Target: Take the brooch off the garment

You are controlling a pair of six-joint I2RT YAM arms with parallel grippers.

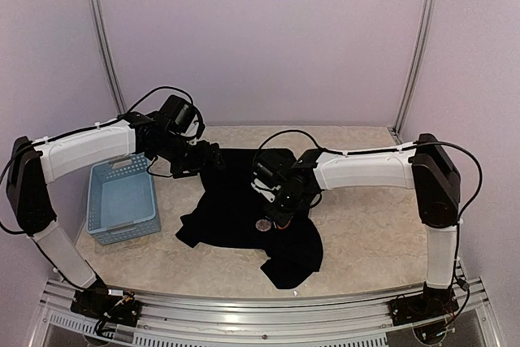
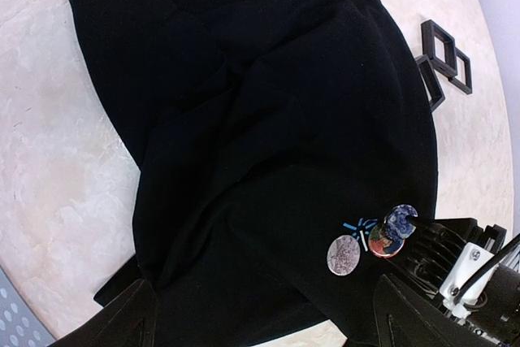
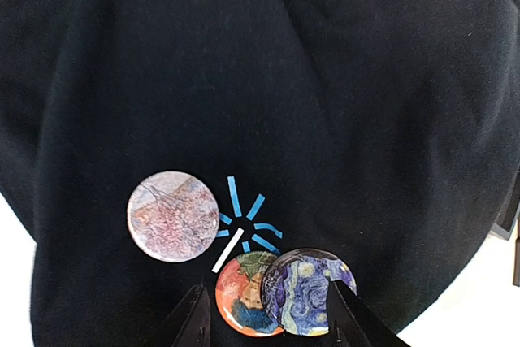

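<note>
The black garment (image 1: 231, 197) lies spread on the table, bearing round brooches: a pink one (image 3: 172, 215), an orange one (image 3: 242, 290) and a blue starry-night one (image 3: 296, 286) overlapping the orange, beside blue and white strip markings (image 3: 237, 237). My right gripper is low over the two overlapping brooches, its fingers apart, one either side of them; whether it touches them I cannot tell. My left gripper hangs open over the garment's left part, nothing between its fingers.
A blue basket (image 1: 122, 233) stands at the left. Several black square frames (image 2: 439, 67) lie beside the garment's far right edge, partly hidden by the right arm in the top view. Bare table (image 1: 374, 249) shows at the right.
</note>
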